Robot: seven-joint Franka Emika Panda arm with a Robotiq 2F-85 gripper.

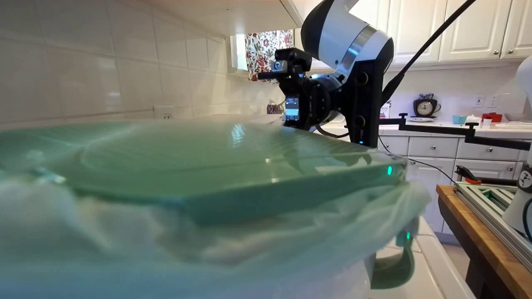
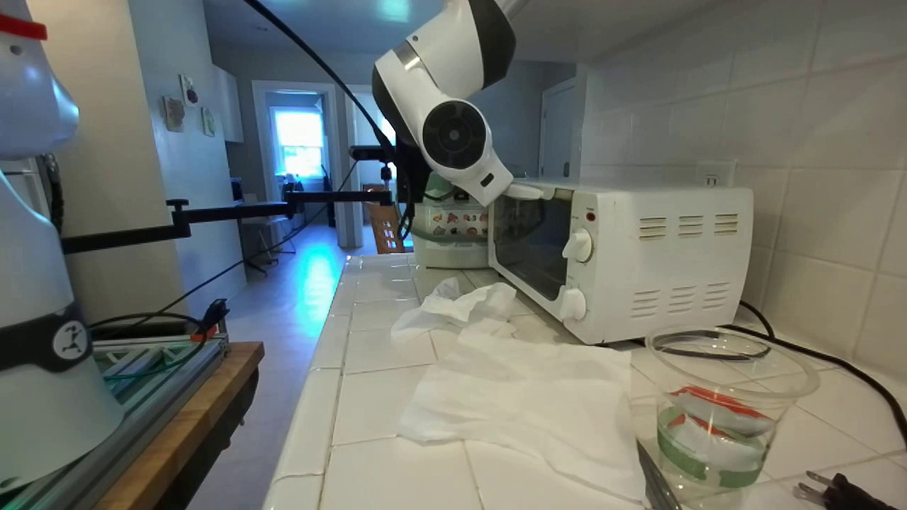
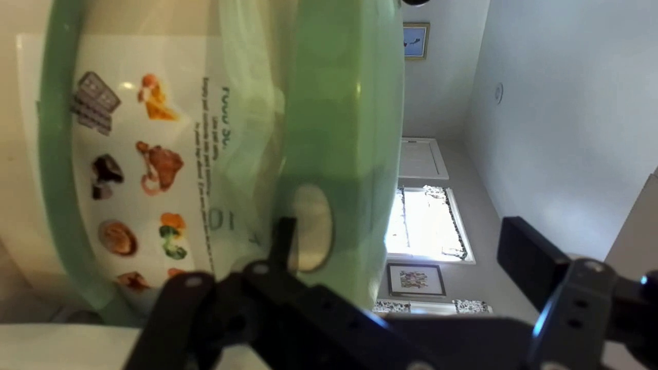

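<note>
A food-scraps bin with printed food pictures fills the left of the wrist view, turned sideways. Its green lid has a pale oval spot on its side. My gripper is open wide, with one black finger right by that oval and the other finger out over open space above the lid. Whether the nearer finger touches the lid, I cannot tell. In exterior view 1 the green lid is close up, with a pale bag under its rim, and hides my lower fingertip.
A white toaster oven stands on the tiled counter beside the bin. Paper towels lie in front of it, near a clear cup with packets inside and a black plug. The wall closes off one side.
</note>
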